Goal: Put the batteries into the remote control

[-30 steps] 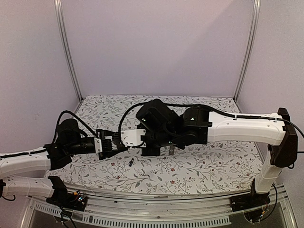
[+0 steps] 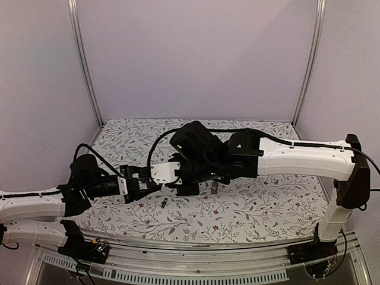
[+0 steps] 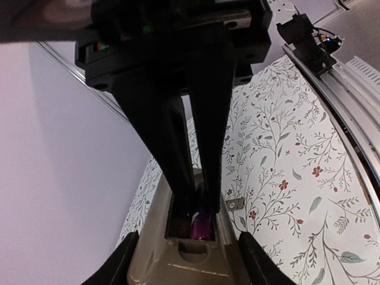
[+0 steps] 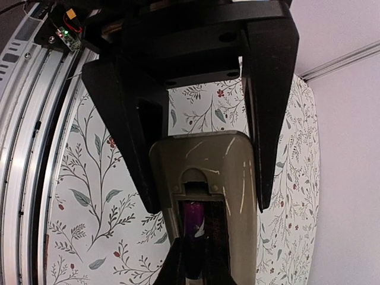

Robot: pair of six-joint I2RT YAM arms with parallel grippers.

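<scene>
A brown remote control (image 4: 237, 178) is held above the table, my right gripper shut on its two sides. Its open battery compartment faces the left gripper. Inside lies a purple and black battery, whose purple end (image 3: 201, 227) also shows in the left wrist view. My left gripper reaches into the compartment, its narrow fingers (image 3: 209, 130) close together and shut on the battery's dark end. Whether the battery is fully seated cannot be told. In the top view the arms hide the remote.
On the flower-patterned table, a small dark battery (image 2: 164, 202) lies in front of the grippers. A flat brown piece, seemingly the battery cover (image 2: 214, 187), lies just right of them. The table's front right is clear.
My left gripper and wrist have shifted slightly towards the table's front and to the right. The right arm has hardly moved.
</scene>
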